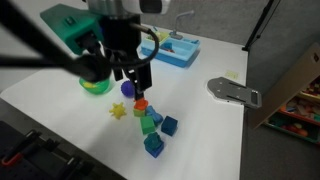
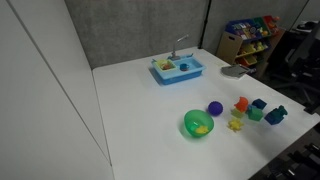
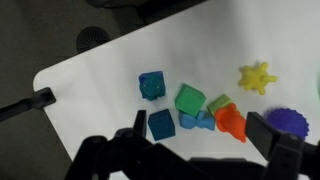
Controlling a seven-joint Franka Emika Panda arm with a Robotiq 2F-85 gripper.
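My open gripper hangs above the white table over a loose group of small toys, with nothing between its fingers. In the wrist view, the group lies below and between the fingers: a green block, a blue bow-shaped piece, an orange piece and a dark blue block. A teal block sits a little apart. Toward the right lie a yellow star-like piece and a purple round piece. The green bowl holds something yellow; in exterior view 1 the arm partly covers it.
At the far side stands a light blue toy sink with a faucet and small items inside. A grey metal plate lies on the table, and a wooden shelf stands beyond its edge. Much of the table is bare.
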